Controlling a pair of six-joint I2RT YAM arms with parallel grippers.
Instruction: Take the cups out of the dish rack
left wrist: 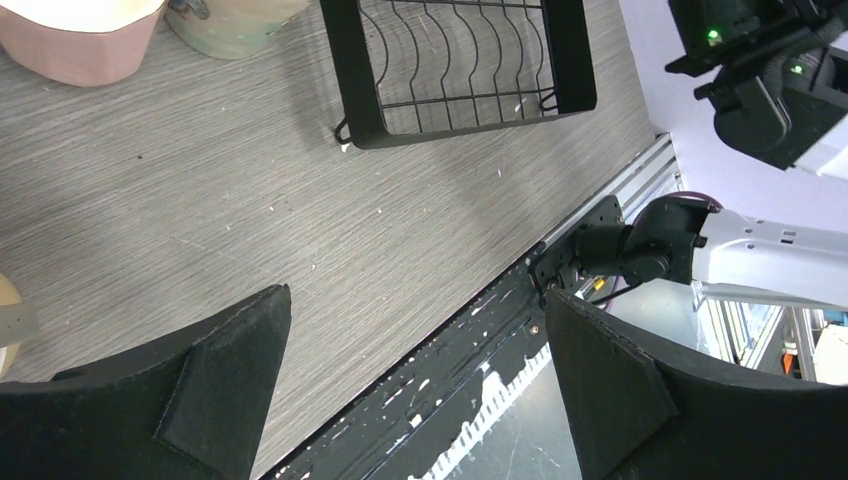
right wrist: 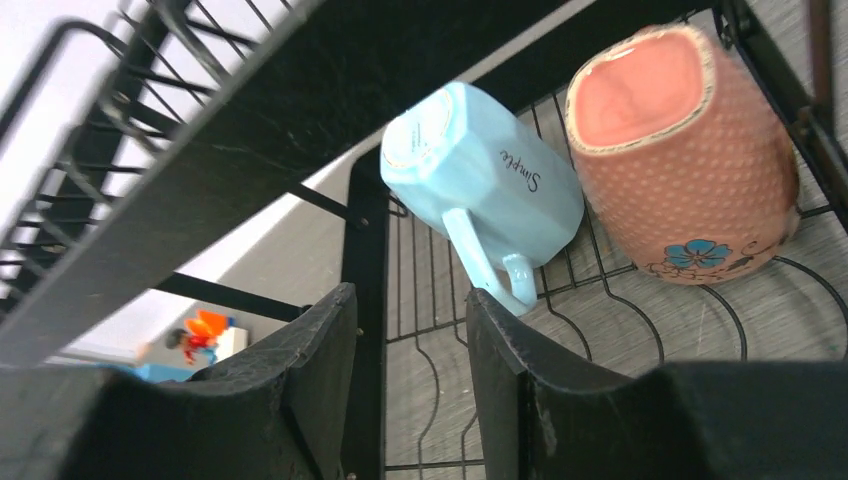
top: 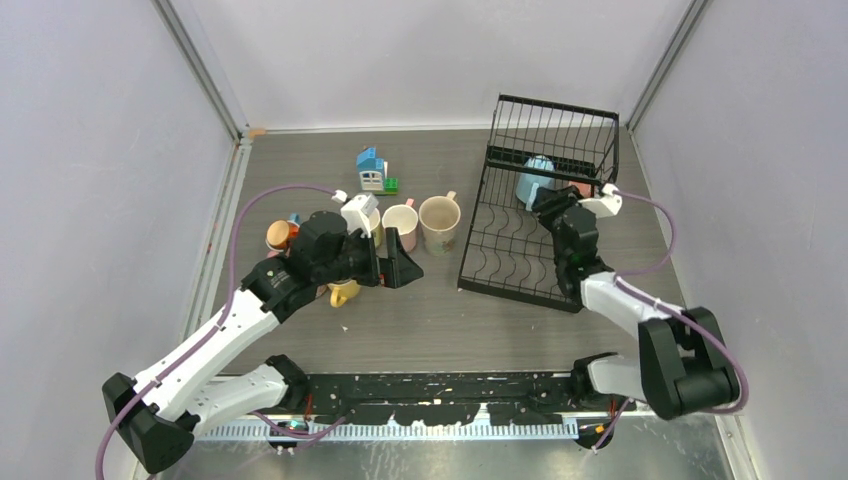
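Note:
In the dish rack (top: 515,293), a light blue cup (right wrist: 510,170) stands upside down beside a pink cup (right wrist: 680,170) with a blue flower, both under the upper tier. My right gripper is just in front of the blue cup's handle, its fingertips part open with nothing seen between them. My left gripper stands open and empty over the table, left of the rack. Several cups, including a beige mug (top: 440,222) and a pink-handled cup (top: 399,222), stand left of the rack.
A blue toy house (top: 371,172) stands behind the cups. The front of the table (top: 440,330) is clear. The rack's upper tier (right wrist: 220,160) overhangs the right gripper's surroundings.

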